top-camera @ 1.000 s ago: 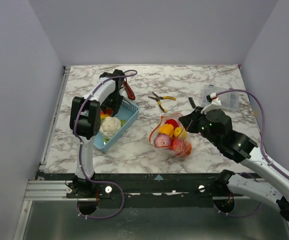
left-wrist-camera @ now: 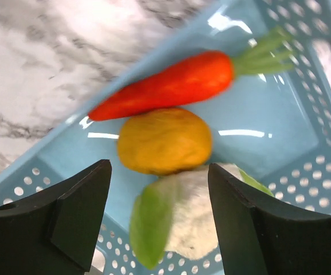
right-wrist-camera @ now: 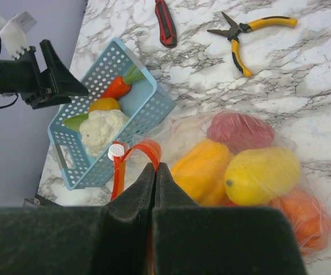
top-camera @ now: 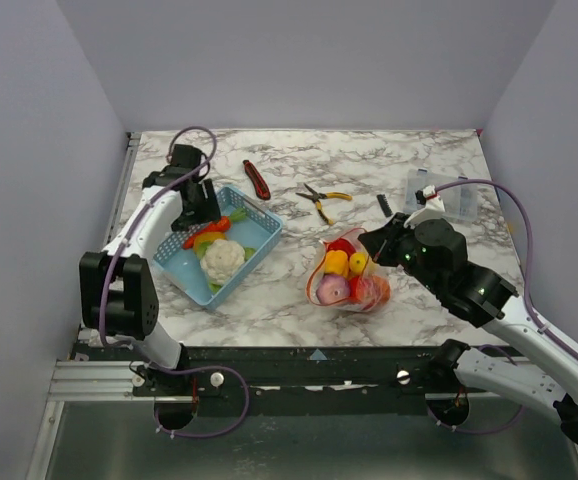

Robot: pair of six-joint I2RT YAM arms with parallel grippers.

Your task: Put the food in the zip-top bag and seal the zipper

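Note:
My left gripper point(top-camera: 201, 207) is open above the blue basket point(top-camera: 249, 268), with nothing between its fingers. Below it in the left wrist view lie a carrot point(left-wrist-camera: 174, 85), a yellow-orange piece of food point(left-wrist-camera: 164, 140) and a cauliflower point(left-wrist-camera: 194, 220) with green leaves. The clear zip top bag point(top-camera: 312, 277) holds several foods, among them a yellow one point(right-wrist-camera: 263, 176), an orange-yellow one point(right-wrist-camera: 203, 171) and a purple round one point(top-camera: 332, 290). My right gripper is shut on the bag's red rim point(right-wrist-camera: 148, 147); the white slider point(right-wrist-camera: 117, 150) sits beside its fingertips.
Behind the basket lies a red utility knife point(top-camera: 256, 180), and pliers point(top-camera: 322, 200) with yellow handles rest right of it. A clear plastic box point(top-camera: 459, 203) stands at the back right. Bare marble separates basket and bag.
My left gripper has swung left over the basket, uncovering more of its right side. The bag's rim and contents have shifted slightly, while the right arm looks still.

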